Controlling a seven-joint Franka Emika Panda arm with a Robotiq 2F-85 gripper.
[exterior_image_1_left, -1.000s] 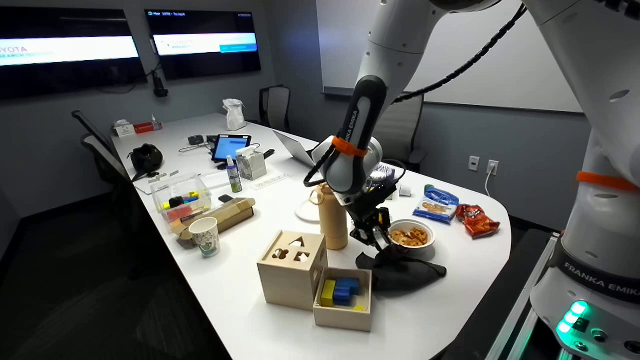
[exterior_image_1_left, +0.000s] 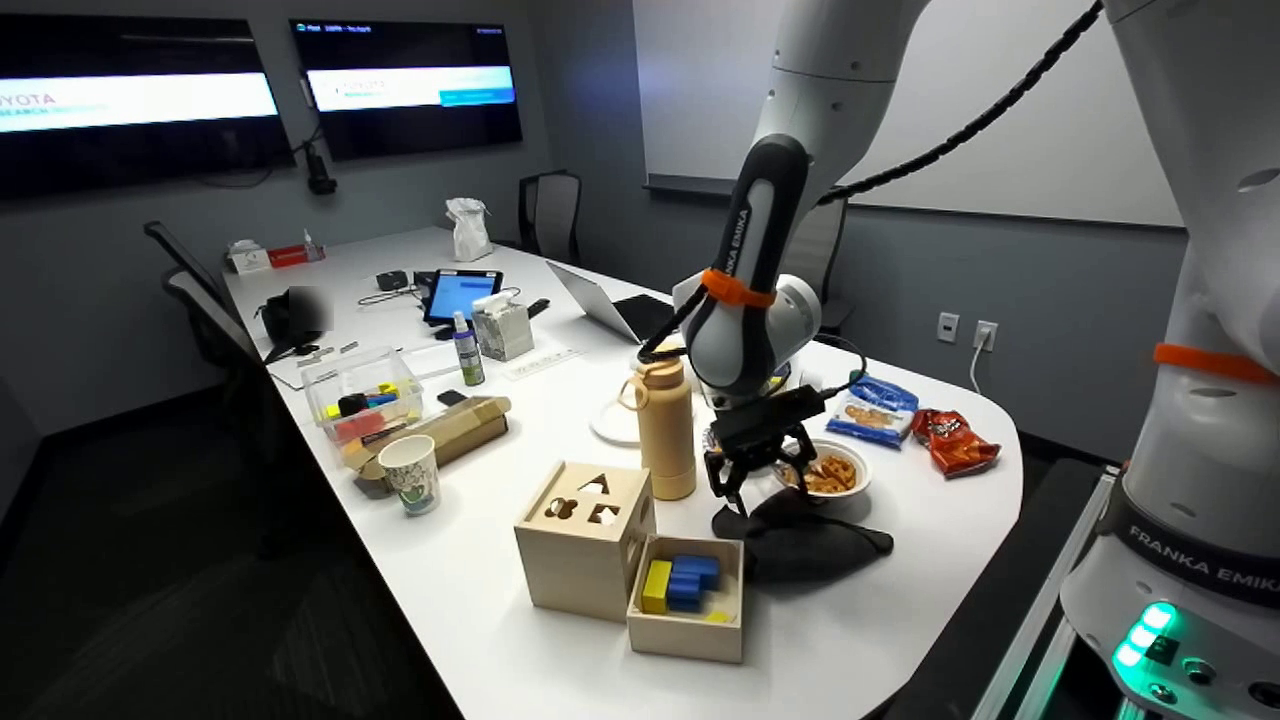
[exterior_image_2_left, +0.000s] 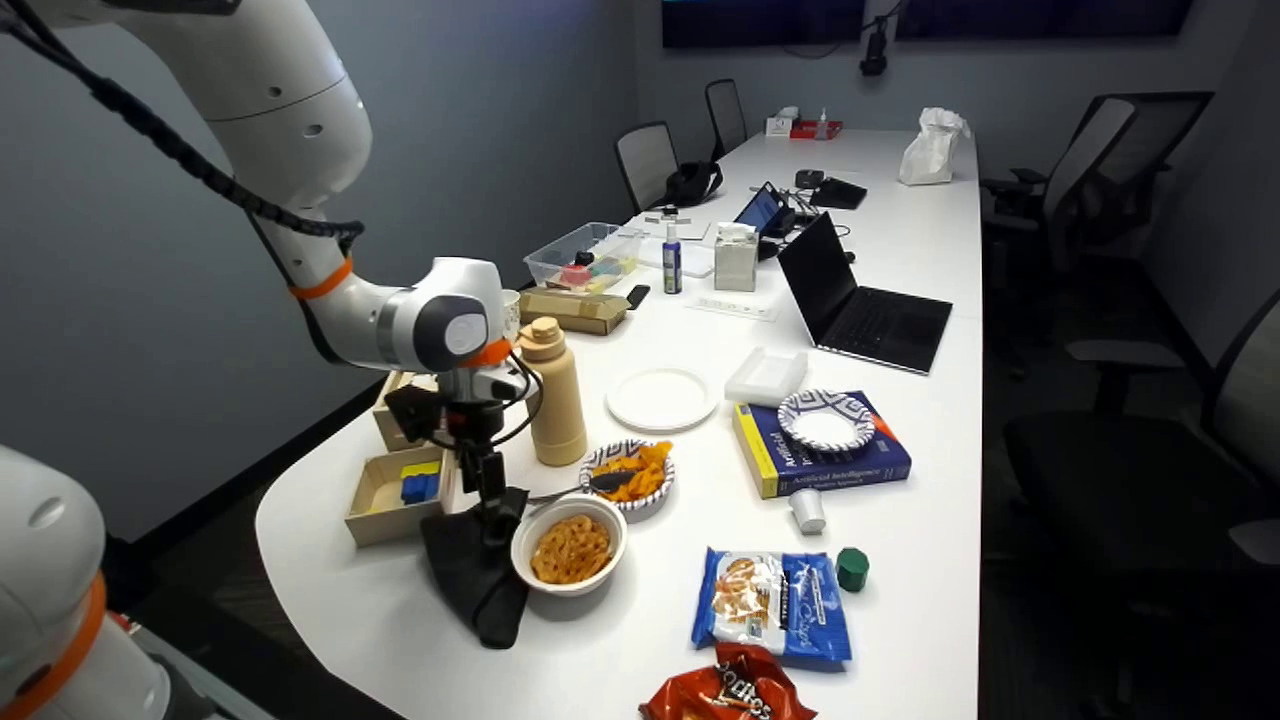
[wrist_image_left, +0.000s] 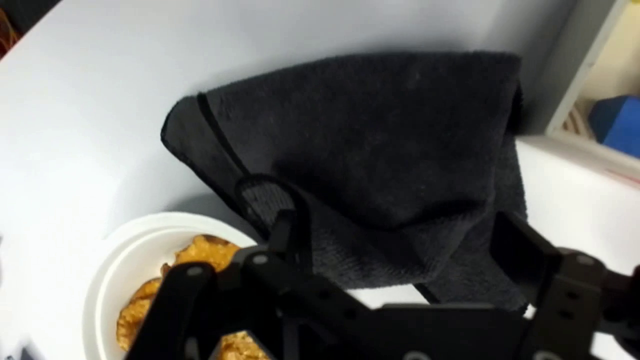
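Note:
A dark grey cloth (wrist_image_left: 384, 138) lies folded and rumpled on the white table, between the wooden box with blocks and a white bowl. My gripper is open above the cloth's near edge in the wrist view, its fingers (wrist_image_left: 514, 245) wide apart with no object held. In exterior view 1 the gripper (exterior_image_1_left: 768, 478) hangs just over the cloth (exterior_image_1_left: 804, 540). From the other side, the gripper (exterior_image_2_left: 489, 504) hides part of the cloth (exterior_image_2_left: 474, 576). Whether the fingertips touch the fabric I cannot tell.
Close beside the gripper stands a white bowl of pretzels (exterior_image_2_left: 571, 550), with a patterned bowl of orange food (exterior_image_2_left: 648, 474) behind it. A tan bottle (exterior_image_1_left: 667, 432), a shape-sorter box (exterior_image_1_left: 576, 564) and an open wooden box (exterior_image_1_left: 684, 638) crowd the other side. The table's front end in exterior view 2 holds a blue and a red snack bag.
The arm and gripper have shifted right in exterior view 1, away from the bottle and more over the cloth. The cloth and bowls look unmoved.

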